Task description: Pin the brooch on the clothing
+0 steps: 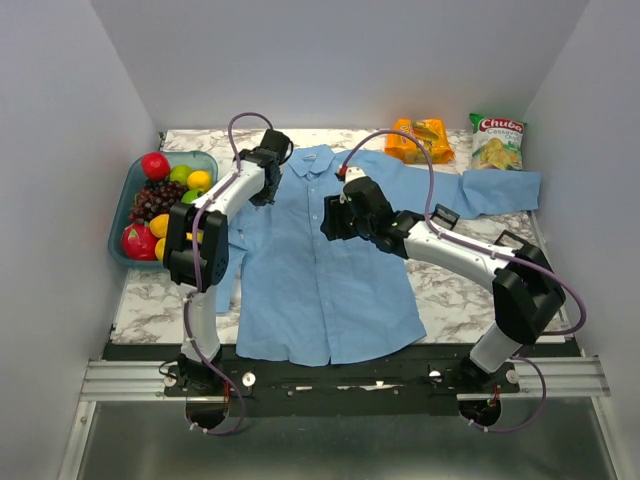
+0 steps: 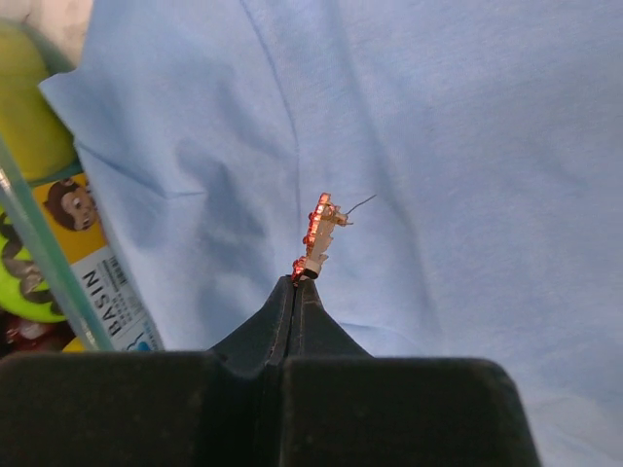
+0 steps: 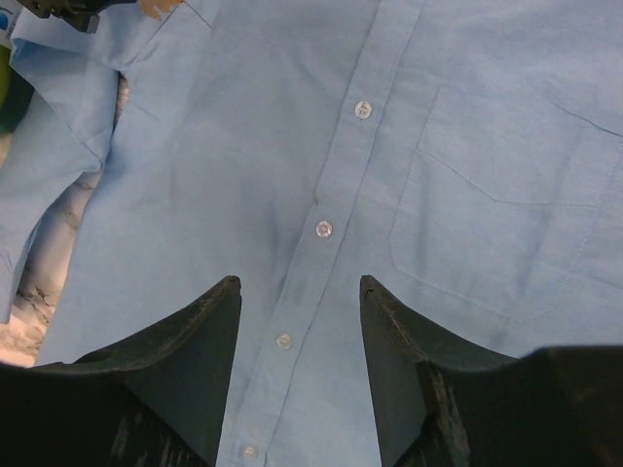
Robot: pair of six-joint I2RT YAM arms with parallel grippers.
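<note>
A light-blue buttoned shirt (image 1: 285,300) lies spread on the table. Over its upper left part, near the shoulder, is my left gripper (image 1: 264,200). In the left wrist view its fingers are shut on a small gold brooch with red stones (image 2: 319,226), gripped by one end and seen edge-on. The brooch's thin dark pin (image 2: 362,203) sticks out to the right, swung away from the body. Whether the brooch touches the cloth cannot be told. My right gripper stands open above the button strip, nothing between its fingers; a chest pocket (image 3: 506,214) shows beside it.
At the left, close to the left arm, stands a teal basket (image 1: 118,232) full of fruit. Behind the right sleeve are an orange snack bag (image 1: 432,138) and a chips bag (image 1: 497,145). The shirt's lower half is clear.
</note>
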